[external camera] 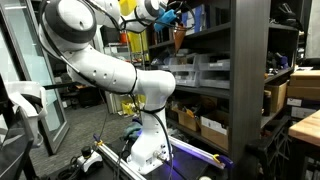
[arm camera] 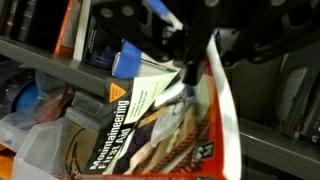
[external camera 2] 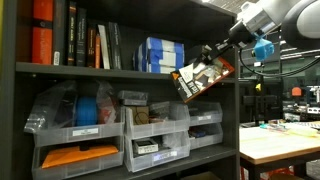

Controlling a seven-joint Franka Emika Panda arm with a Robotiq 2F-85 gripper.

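A book titled "Mountaineering First Aid [arm camera: 155, 125]", with a black, pale yellow and orange-red cover, hangs tilted from my gripper [external camera 2: 207, 50]. The gripper is shut on it, close to the book's upper edge. In the second exterior view the book [external camera 2: 203, 78] is in front of the bookcase, to the right of the blue-and-white volumes and overlapping the bins below. Only its orange side [external camera: 180, 37] shows in the first exterior view, at the top. Dark, blurred gripper parts hide its upper end in the wrist view.
Upright books [external camera 2: 100, 45] and blue-and-white volumes [external camera 2: 160, 55] stand on the upper shelf [external camera 2: 90, 72]. Clear bins [external camera 2: 80, 155] fill the shelf beneath. The bookcase's right side panel [external camera 2: 230, 105] is close to the held book.
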